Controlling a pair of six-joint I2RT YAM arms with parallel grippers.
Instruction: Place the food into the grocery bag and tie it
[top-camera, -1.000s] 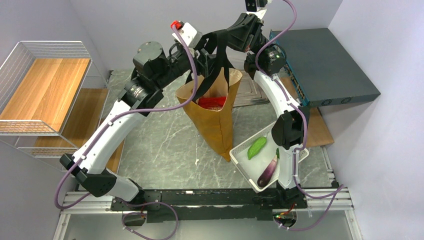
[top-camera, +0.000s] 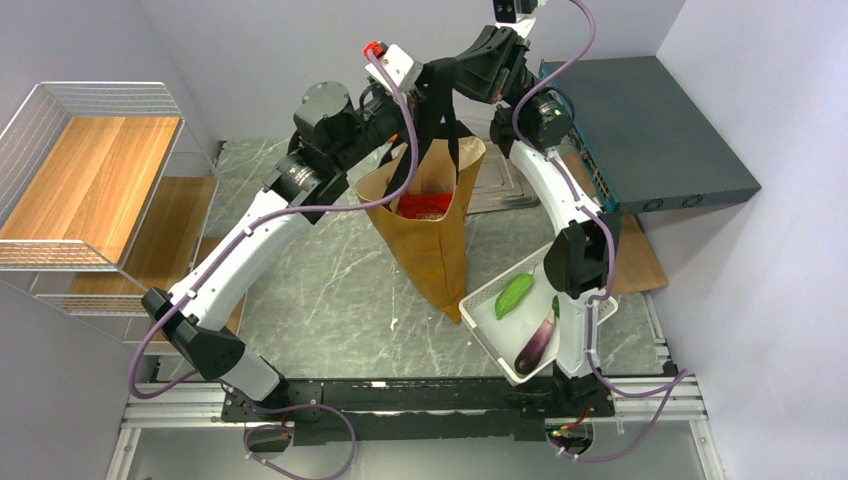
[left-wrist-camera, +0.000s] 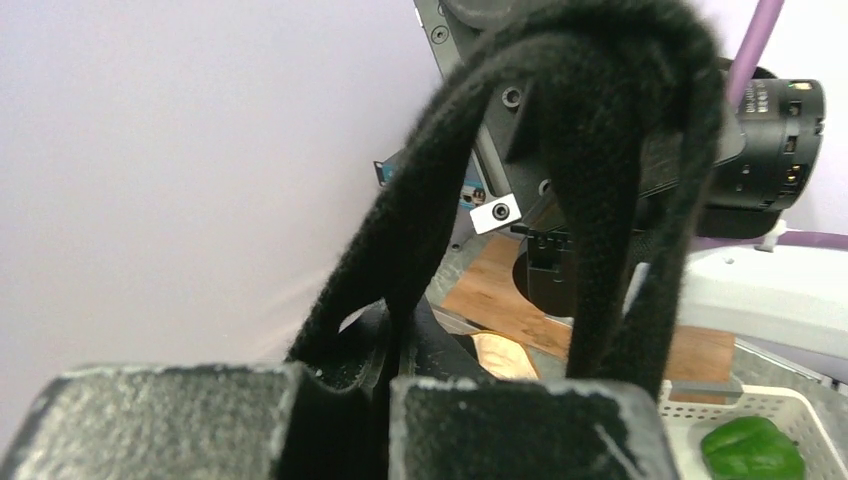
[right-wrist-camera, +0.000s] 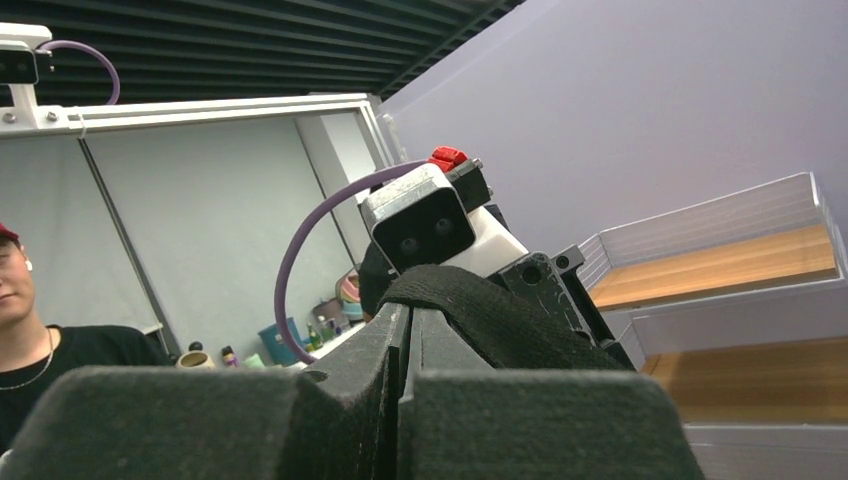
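A tan paper grocery bag (top-camera: 425, 245) stands upright in the middle of the counter, its mouth open around a red package (top-camera: 424, 206). Black straps (left-wrist-camera: 600, 170) rise from it and loop up between the two grippers. My right gripper (top-camera: 462, 76) is shut on one strap, which shows at its tips in the right wrist view. Above the bag's mouth, my left gripper (top-camera: 428, 108) is shut where the strap gathers narrow at its fingertips. A green pepper (top-camera: 514, 295) and an eggplant (top-camera: 536, 342) lie in a white basket (top-camera: 482, 338).
A dark box-like appliance (top-camera: 660, 130) stands at the right over a wooden board (top-camera: 635, 260). A wire rack with wooden shelves (top-camera: 95, 180) is at the left. Behind the bag sits a metal tray (top-camera: 505, 190). Counter space left of the bag is bare.
The left arm has shifted right and slightly toward the right gripper, and the strap between them has folded closer together. The right arm, bag and vegetables look unmoved.
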